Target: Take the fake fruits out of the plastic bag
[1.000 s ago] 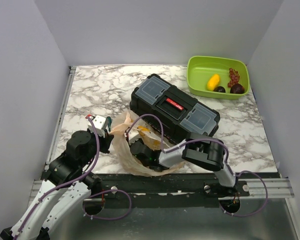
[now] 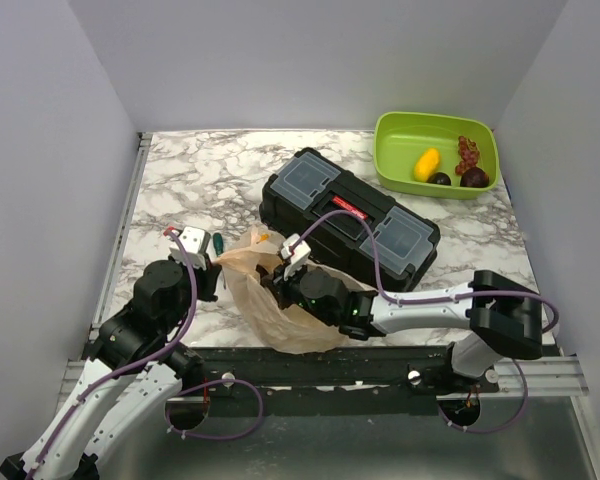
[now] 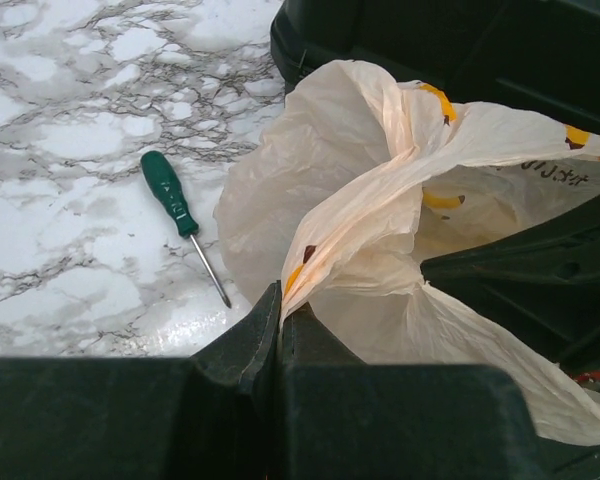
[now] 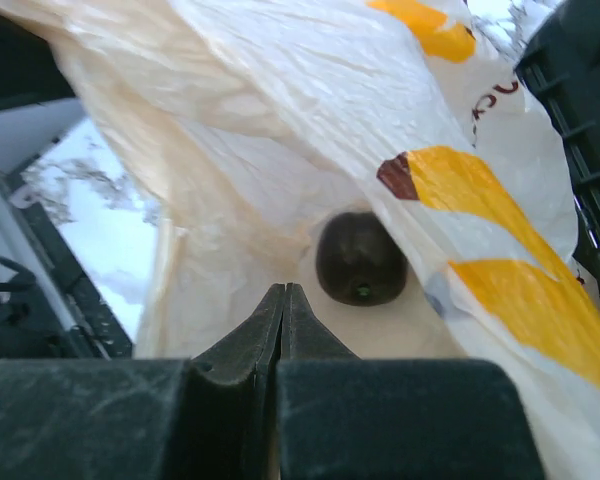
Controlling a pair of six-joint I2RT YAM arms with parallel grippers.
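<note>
The pale plastic bag (image 2: 270,315), printed with yellow fruit, stands with its mouth held up between the arms. My left gripper is shut on the bag's rim, with the film gathered between its fingers. Inside the bag, a dark round fake fruit (image 4: 361,258) lies low, beyond the tips of my right gripper. That gripper is shut with nothing between its fingers, pointing into the bag's mouth. In the top view the right arm's wrist covers much of the opening, and the fruit cannot be seen there.
A black toolbox (image 2: 350,213) stands right behind the bag. At the back right, a green bin (image 2: 400,135) holds a yellow fruit (image 2: 427,164), grapes (image 2: 468,152) and dark round fruits. A green screwdriver (image 3: 168,190) lies left of the bag. Marble table is clear at back left.
My right gripper has drawn up and back from deep in the bag. Its fingers had closed down there without catching the dark round fake fruit. The left gripper, holding the rim, has shifted slightly.
</note>
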